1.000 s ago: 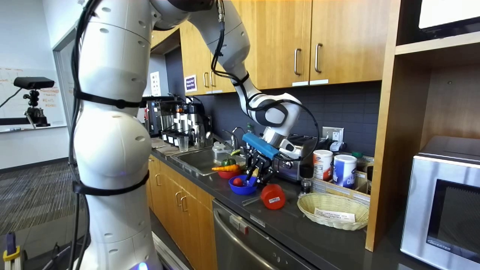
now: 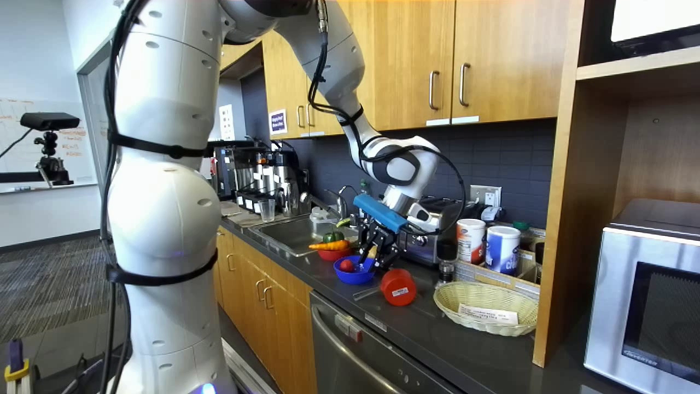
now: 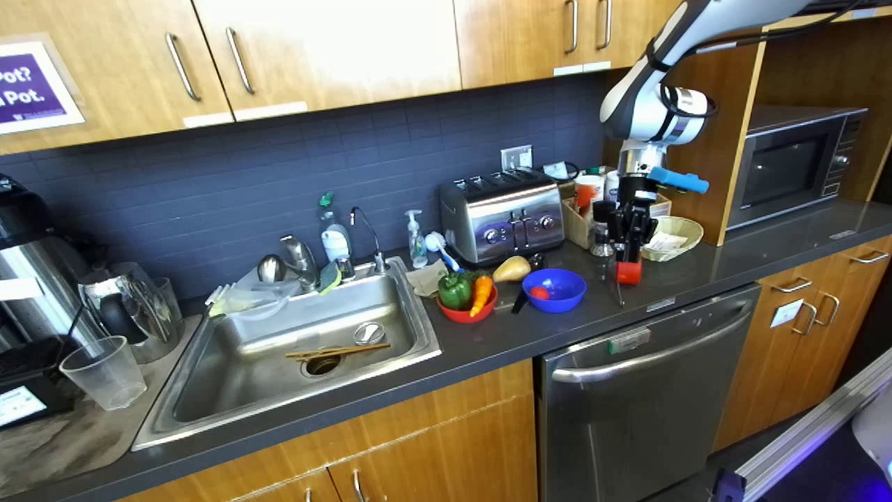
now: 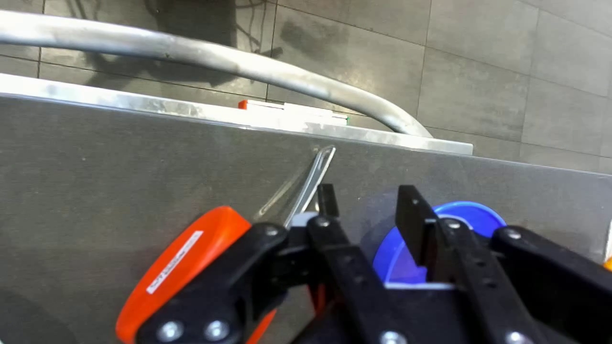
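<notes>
My gripper is open, pointing down over the dark counter, with nothing held between its fingertips. Left of it in the wrist view lies a red container (image 4: pixel 172 269) with a white label, partly covered by my gripper; exterior view 1 also has this red container (image 2: pixel 398 288). A clear or metallic handle-like strip (image 4: pixel 312 183) lies on the counter just by the left fingertip. The blue bowl (image 4: pixel 396 255) is to the right, partly behind the right finger. In exterior view 2 the blue bowl (image 3: pixel 558 302) holds a small red round item (image 3: pixel 539 292).
A red bowl (image 3: pixel 462 315) holds a green pepper (image 3: pixel 456 289) and a carrot (image 3: pixel 481 294). Behind stands the toaster (image 3: pixel 506 217); a wicker basket (image 2: pixel 449 296) sits to the right. The sink (image 3: pixel 209 385) is left, and the counter's front edge is close.
</notes>
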